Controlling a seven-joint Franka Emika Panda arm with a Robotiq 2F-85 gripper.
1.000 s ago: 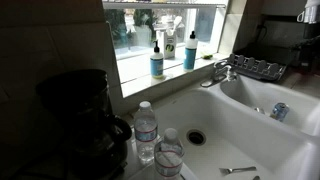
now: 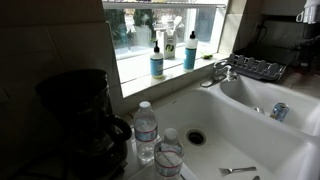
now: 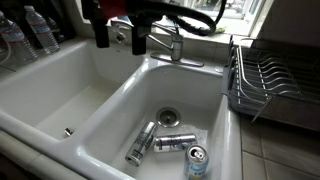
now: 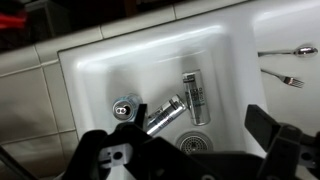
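Observation:
My gripper hangs over the sink basin with its two dark fingers wide apart and nothing between them. From the side, the gripper (image 3: pixel 120 36) shows well above the basin rim. Below it are three cans: an upright one (image 3: pixel 196 162), a silver one lying at a slant (image 3: pixel 141 144), and another on its side (image 3: pixel 175 142). Seen from above, the upright can (image 4: pixel 125 107) is to the left, the slanted can (image 4: pixel 164 116) is in the middle, and the third can (image 4: pixel 195 97) lies to its right, above the drain (image 4: pixel 195 142).
A spoon (image 4: pixel 288 50) and a fork (image 4: pixel 283 76) lie in the other basin. The faucet (image 3: pixel 177 45) rises behind the divider, and a dish rack (image 3: pixel 270 78) borders the right side. Two water bottles (image 2: pixel 145 132) (image 2: pixel 168 157) stand beside a coffee maker (image 2: pixel 80 115).

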